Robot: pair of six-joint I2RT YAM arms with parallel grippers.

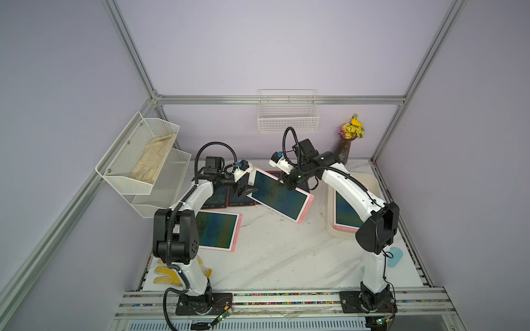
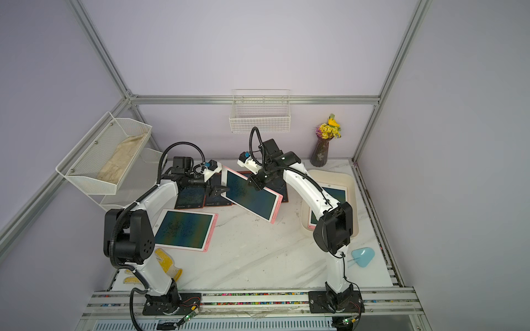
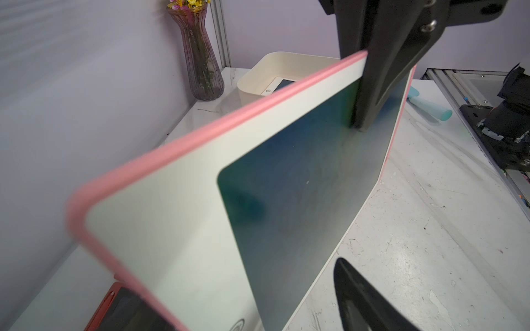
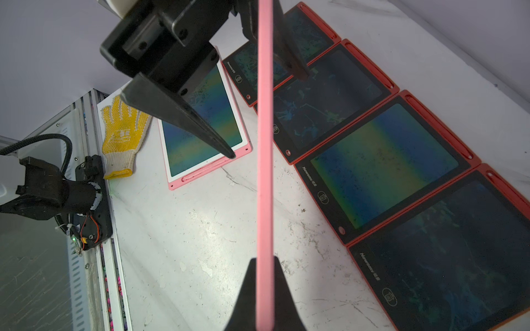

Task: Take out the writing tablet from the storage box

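A pink-and-white writing tablet (image 1: 278, 193) is held tilted above the table by my right gripper (image 1: 287, 179), shut on its upper edge. My left gripper (image 2: 215, 188) is open at the tablet's left end; in the left wrist view that end reaches between its fingers, and I see no clear contact. The cream storage box (image 1: 368, 178) at the right still contains a pink-and-white tablet (image 1: 346, 212), partly hidden by my right arm.
Several red-framed tablets (image 4: 386, 165) lie along the back. Another pink tablet (image 1: 215, 229) lies at left, near a yellow glove (image 2: 165, 262). A flower vase (image 2: 320, 151) stands back right. The front centre of the table is clear.
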